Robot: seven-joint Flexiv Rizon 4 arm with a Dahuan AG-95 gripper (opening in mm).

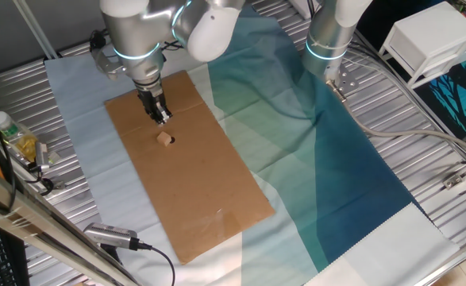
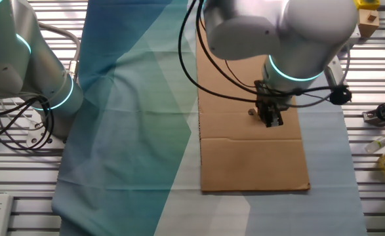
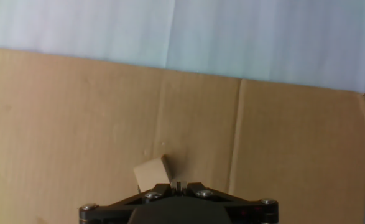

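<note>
A small light-brown block (image 1: 164, 139) rests on the flat cardboard sheet (image 1: 205, 191). My gripper (image 1: 163, 121) hangs above the cardboard, close beside the block and apart from it in the first exterior view. In the wrist view the block (image 3: 151, 174) shows just left of the gripper, its lower end hidden behind the finger linkage. The fingers meet at the middle, with nothing visible between them. From the second exterior view, the gripper (image 2: 273, 123) hangs over the cardboard and the block (image 2: 252, 112) is only partly visible beside it.
A wrinkled blue-green cloth (image 1: 272, 151) lies under the cardboard. The base of my own arm (image 1: 328, 44) stands at the back right. A silver camera (image 1: 111, 235) sits by the front left edge, and bottles (image 1: 18, 137) stand at the left. The cardboard is otherwise bare.
</note>
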